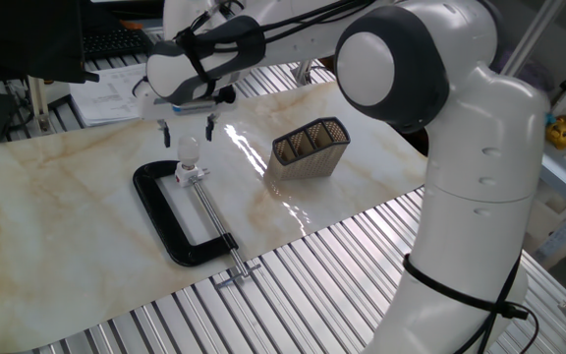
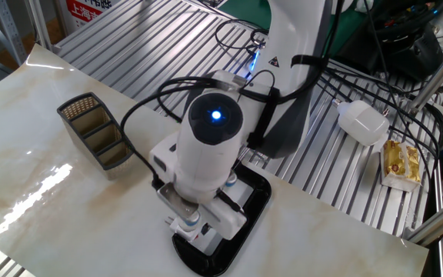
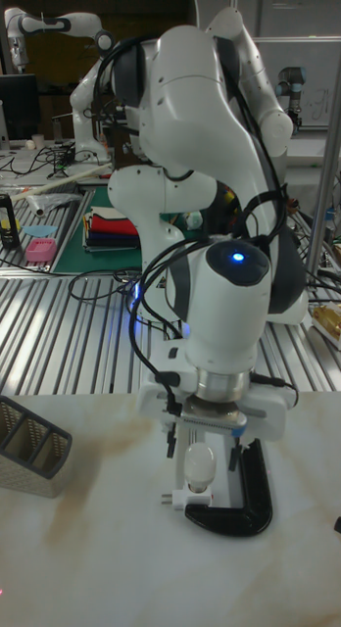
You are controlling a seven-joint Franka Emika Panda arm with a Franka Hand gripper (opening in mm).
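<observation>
A white light bulb (image 1: 189, 152) stands upright in a small white socket with plug pins (image 1: 187, 174), at one end of a black C-clamp (image 1: 161, 228) lying flat on the marbled board. My gripper (image 1: 189, 136) is open over the bulb, fingers pointing down and spread on either side. Nothing shows between the fingers in exterior view 1. In exterior view 3 the bulb (image 3: 200, 467) appears between the two fingertips, but contact cannot be made out. The arm covers the bulb in exterior view 2, where the clamp (image 2: 261, 201) shows beneath the hand.
A mesh organizer with three compartments (image 1: 311, 149) stands apart from the clamp on the board. Beyond the board's edge, the slatted metal table (image 2: 314, 165) holds a white bulb-shaped object (image 2: 362, 123) and a gold-and-white box (image 2: 400, 165). The board left of the clamp is bare in exterior view 1.
</observation>
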